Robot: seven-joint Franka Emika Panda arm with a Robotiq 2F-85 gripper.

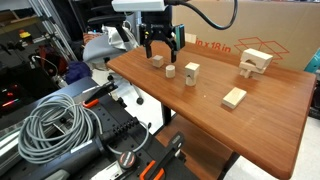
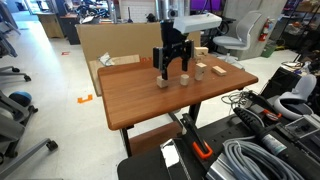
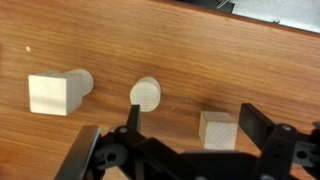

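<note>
My gripper [image 1: 163, 53] hangs open above the table, nothing between its fingers. In the wrist view a small wooden block [image 3: 217, 131] lies on the tabletop below the fingers, closer to the right fingertip. A short, pale cylinder [image 3: 146, 94] stands alone near the left fingertip. Farther left a cube [image 3: 50, 93] sits atop another cylinder [image 3: 80, 82]. Exterior view 1 has the small block [image 1: 157, 61] below my gripper, the lone cylinder [image 1: 170, 71] beside it and the stacked cube [image 1: 192, 70] farther right.
A flat wooden block [image 1: 234, 98] lies to the right on the table [image 1: 200, 118]. Toward the back, a larger block [image 1: 257, 57] rests on smaller pieces. A cardboard panel [image 1: 285, 45] stands along the back edge. The table's right front is bare.
</note>
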